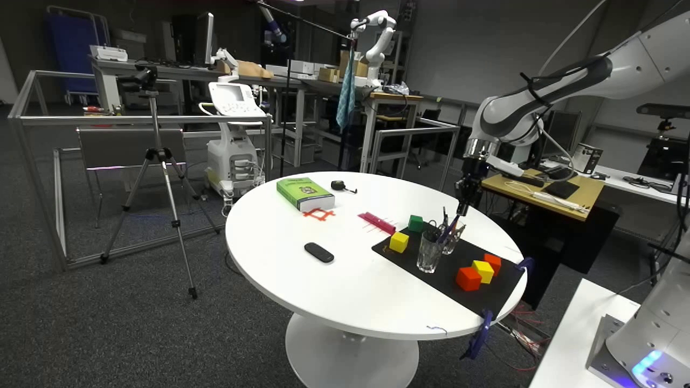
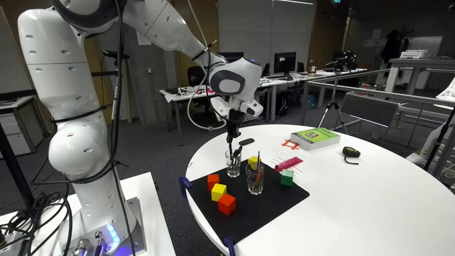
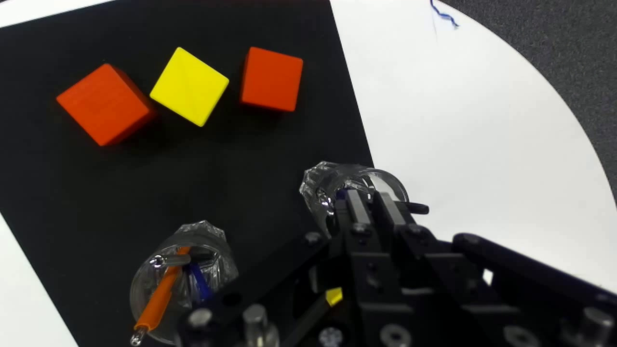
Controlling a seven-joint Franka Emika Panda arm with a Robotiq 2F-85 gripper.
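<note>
My gripper is shut on a slim dark blue pen [image 1: 450, 228], which runs slanted down into the near clear glass [image 1: 427, 255]. In the wrist view the pen is mostly hidden behind the fingers [image 3: 358, 208], and the glass [image 3: 315, 188] lies just below them. A black item [image 3: 417, 207] juts over its rim. The second clear glass [image 3: 228, 267] holds an orange pen [image 3: 157, 300], a blue one and a metallic tip; it stands beside the first, apart from my fingertips.
On the black mat [image 2: 273, 209] sit red cubes [image 2: 226, 204], yellow cubes [image 2: 218, 192] and a green cube [image 2: 287, 177]. A green book [image 2: 315, 137], a tape measure [image 2: 351, 152], a pink piece [image 2: 291, 164] and a black oblong [image 1: 318, 252] lie on the white table, its front left clear.
</note>
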